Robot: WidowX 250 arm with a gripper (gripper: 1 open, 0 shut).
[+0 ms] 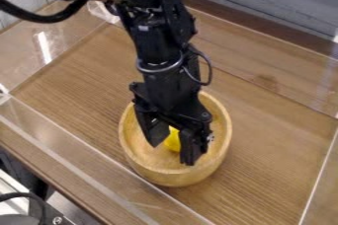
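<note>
A wooden bowl (158, 170) sits on the wooden table near the front. My black gripper (172, 140) reaches down into it from above, its two fingers over the inside of the bowl. A yellow object (173, 141) lies between or behind the fingers, partly hidden by them. Whether the fingers grip it is unclear.
The wooden table (264, 71) is clear around the bowl, to the right and behind. A white wall stands at the back. The table's front edge runs along the lower left, with a dark cable below it.
</note>
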